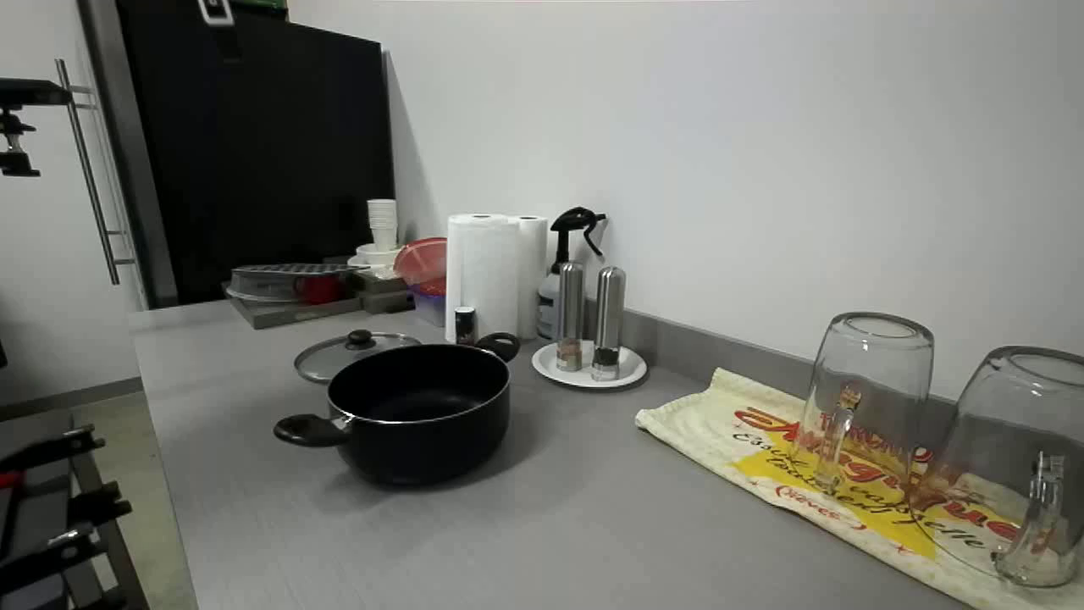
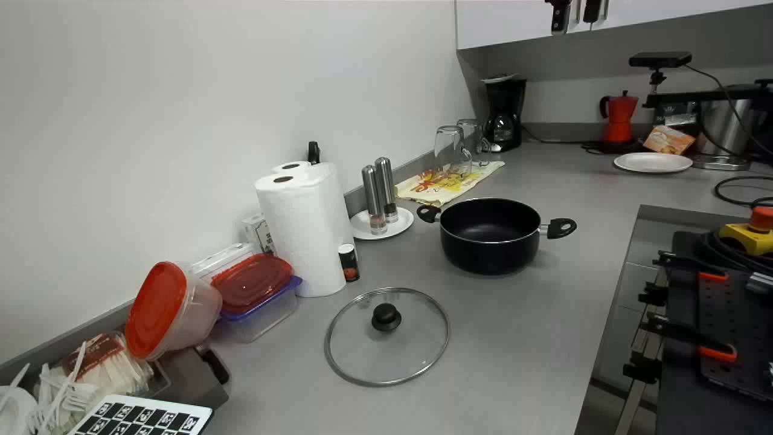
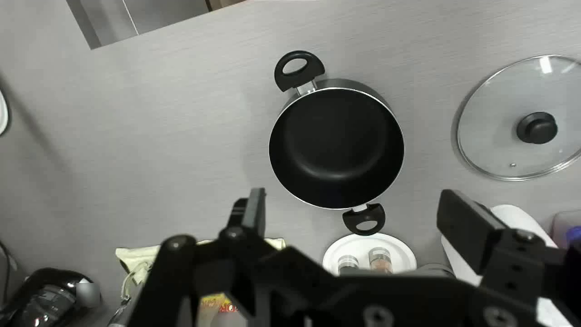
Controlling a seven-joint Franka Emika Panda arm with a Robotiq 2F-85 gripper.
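Note:
Seen from above in the wrist view, my gripper is wide open, its two fingers far apart with only air between them. Below it on the grey counter stands an uncovered black pot, empty inside, with two loop handles. Its glass lid with a black knob lies flat on the counter, apart from the pot. Both exterior views show the pot and the lid too; only the gripper's fingertips appear, at the top edge.
Two steel grinders stand on a white plate close to one pot handle. Paper towel rolls and a small dark shaker are near the lid. Upturned glass mugs rest on a yellow-printed cloth. Counter in front of the pot is clear.

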